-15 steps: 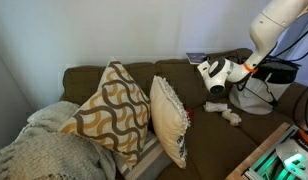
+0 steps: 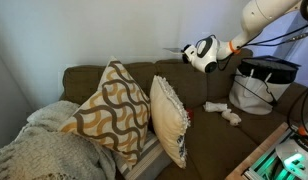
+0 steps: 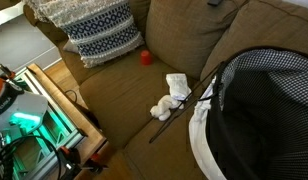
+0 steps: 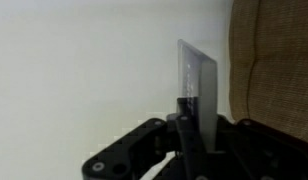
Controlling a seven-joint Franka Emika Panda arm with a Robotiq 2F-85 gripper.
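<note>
In exterior view 1, my gripper (image 2: 185, 54) is up by the top of the sofa back, near the white wall. A thin flat object (image 2: 173, 50) juts out to the left from its fingers. The wrist view shows this thin object (image 4: 197, 85) nearly edge-on, grey with a pale edge, held between the dark fingers of my gripper. It looks like a booklet or slim box; I cannot tell which. Blank white wall lies behind it. The gripper is out of sight in exterior view 2, apart from a possible dark bit at the top edge.
Brown sofa (image 2: 206, 150) with a patterned pillow (image 2: 112, 112) and a cream pillow (image 2: 168, 120). White items (image 3: 171, 97) and a red object (image 3: 146, 57) lie on the seat. A black mesh basket (image 3: 269, 115) with white cloth occupies the right side.
My gripper has moved left along the sofa back and slightly up. The flat object, purplish and facing the camera a second ago, has moved left with it and now appears nearly edge-on.
</note>
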